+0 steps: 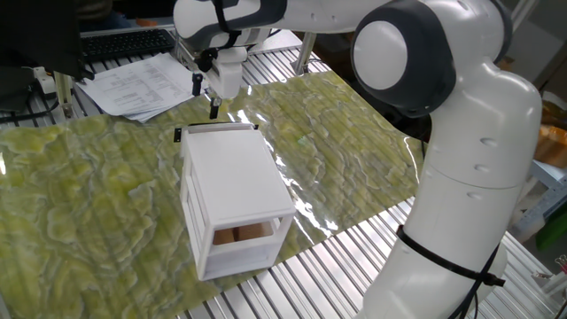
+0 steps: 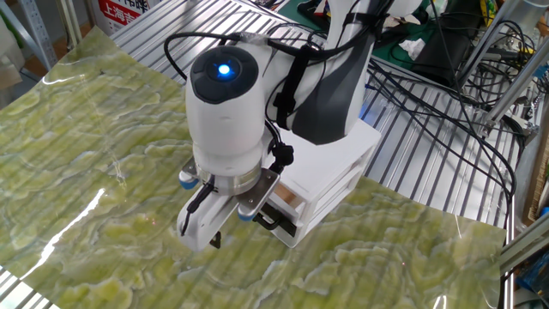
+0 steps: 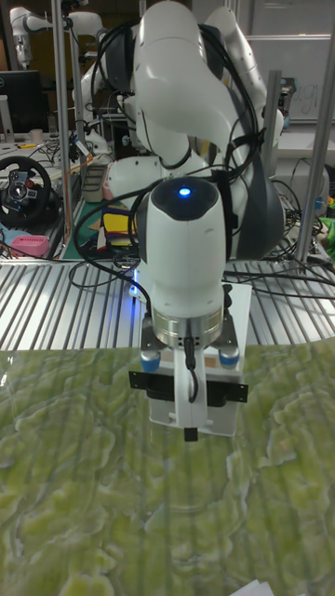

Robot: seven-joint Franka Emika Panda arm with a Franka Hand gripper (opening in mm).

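A white drawer cabinet (image 1: 237,173) stands on the green marbled sheet, its open-framed side toward exterior view 1. Something brown shows inside its lower part. A black bar (image 3: 235,392) runs across the cabinet's far front, and its ends stick out past the sides in exterior view 1. My gripper (image 1: 214,108) hangs just beyond that front, its dark tip slightly above the cabinet's top edge in the image. In exterior view 3 the white hand (image 3: 190,402) covers the middle of the bar. Contact cannot be made out. Nothing held is visible, and the finger gap is hidden.
Papers (image 1: 142,86) and a keyboard (image 1: 128,42) lie behind the sheet in exterior view 1. Cables (image 2: 455,120) run along the ribbed metal table in exterior view 2. The marbled sheet (image 2: 86,172) is clear in front of the cabinet.
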